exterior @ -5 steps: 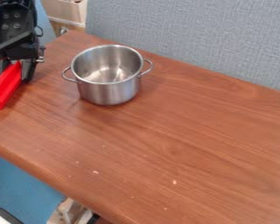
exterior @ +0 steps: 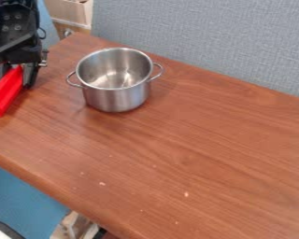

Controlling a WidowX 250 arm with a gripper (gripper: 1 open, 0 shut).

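Note:
At the left edge of the view, my black gripper (exterior: 21,65) is shut on a red elongated object (exterior: 5,91), which angles down and left from the fingers near the table's left side. To the right of it stands a steel pot (exterior: 115,91) with two wire loop handles, upright on the wooden table (exterior: 202,159). The pot is apart from the gripper. The fingertips are partly hidden by the dark gripper body and the red object.
A grey textured wall (exterior: 215,37) runs behind the table. The centre and right of the tabletop are clear. Beyond the table's left edge at the bottom lies a blue surface (exterior: 21,196).

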